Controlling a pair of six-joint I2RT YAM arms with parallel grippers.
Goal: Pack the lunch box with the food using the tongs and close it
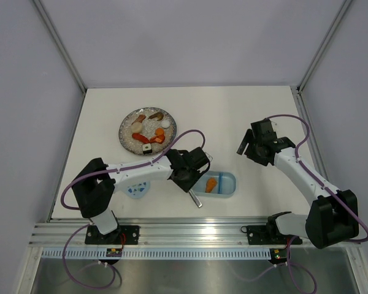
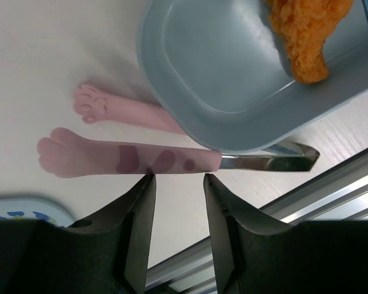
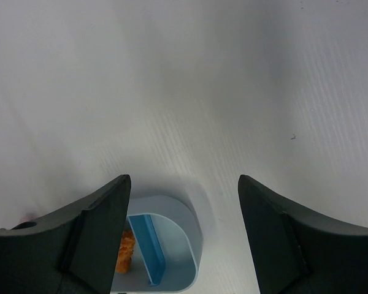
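A light blue lunch box (image 1: pixel 224 184) holds an orange fried chicken piece (image 2: pixel 306 33) beside a blue divider (image 3: pixel 148 248). Pink-handled tongs (image 2: pixel 129 156) with steel ends lie against the box's near left side. My left gripper hangs right by the nearer pink handle, its fingers part apart; whether anything is between them is unclear. My right gripper stands open at the right, beyond the box's far right, over bare table.
A round tray (image 1: pixel 147 116) of assorted food pieces sits at the back left. A pale blue plate (image 1: pixel 136 191) lies left of the tongs. The back centre and right of the table are clear.
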